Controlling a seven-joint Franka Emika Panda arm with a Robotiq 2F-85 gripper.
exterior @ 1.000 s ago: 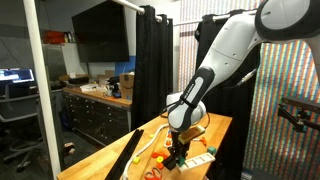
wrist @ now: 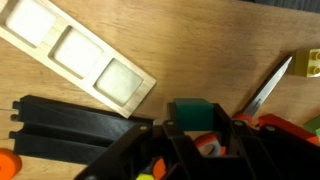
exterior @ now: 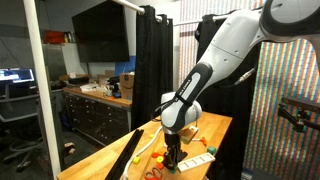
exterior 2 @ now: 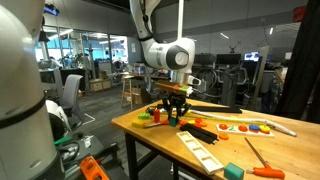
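Note:
A small green block (wrist: 193,114) sits between the fingers of my gripper, which is shut on it, at the bottom middle of the wrist view. Dark fingers cover the block's near part. In exterior view 2 the gripper (exterior 2: 175,113) points down low over the table, holding the green block (exterior 2: 173,121). Exterior view 1 shows the gripper (exterior: 172,158) near the table's front end, its grasp hard to make out. Whether the block touches the tabletop cannot be told.
A pale tray with square compartments (wrist: 118,82) lies to the left, above a black piece (wrist: 70,130). Scissors (wrist: 263,95), a yellow brick (wrist: 307,63) and a red object (wrist: 285,127) lie to the right. Another green block (exterior 2: 233,172) stands nearer the table edge. Bare wood separates tray and scissors.
In exterior view 1 the gripper has shifted slightly left over the tabletop. The tray and the loose objects appear unmoved.

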